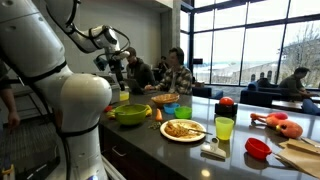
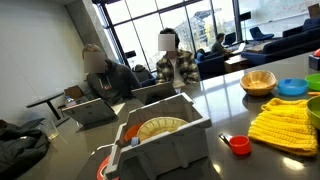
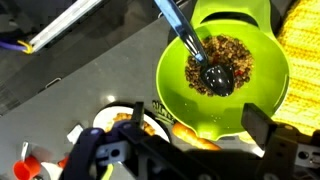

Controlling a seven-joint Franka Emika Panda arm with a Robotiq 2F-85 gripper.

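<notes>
A green bowl [image 3: 175,95] fills the right half of the wrist view, with brown, grain-like food [image 3: 238,55] inside. A dark spoon [image 3: 217,78] rests with its head in that food, its blue-grey handle running over the rim to the upper left. My gripper is open, its fingers wide apart and nothing held between them. From exterior view 1, the gripper [image 1: 117,72] hangs above the green bowl [image 1: 131,117], clear of it. A white plate of food [image 1: 184,131] stands on the dark counter to the bowl's right.
A carrot [image 3: 195,137] lies beside the bowl, and a yellow cloth [image 3: 302,55] is on its other side. Farther right stand a yellow cup [image 1: 224,128] and a red bowl [image 1: 258,149]. A grey bin [image 2: 175,145] shows in exterior view 2. People sit behind the counter.
</notes>
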